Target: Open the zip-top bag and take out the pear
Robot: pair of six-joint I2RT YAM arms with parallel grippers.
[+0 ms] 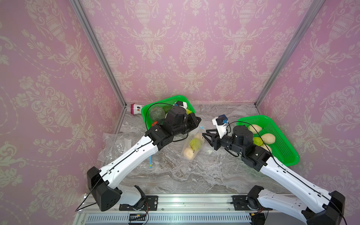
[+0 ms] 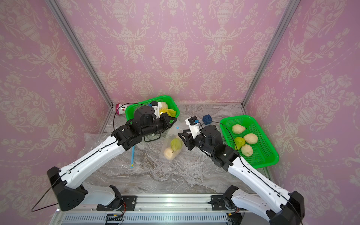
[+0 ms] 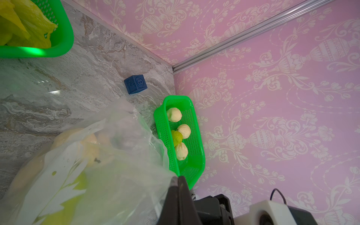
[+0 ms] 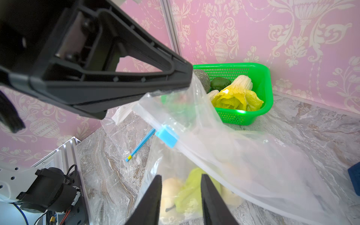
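Observation:
A clear zip top bag (image 1: 191,148) with a blue slider (image 4: 167,135) hangs at the middle, pears visible inside, one green (image 2: 175,144) and pale ones (image 2: 169,153). My left gripper is shut on the bag's top edge, which rises to its fingertips in the right wrist view. My right gripper is beside the slider end, part open, its fingertips in front of the bag; whether any film is between them is unclear.
A green basket (image 2: 275,153) of pears stands at right, another (image 4: 262,93) with vegetables at back left. A blue cube (image 2: 207,119) lies at the back. Empty clear bags lie at left.

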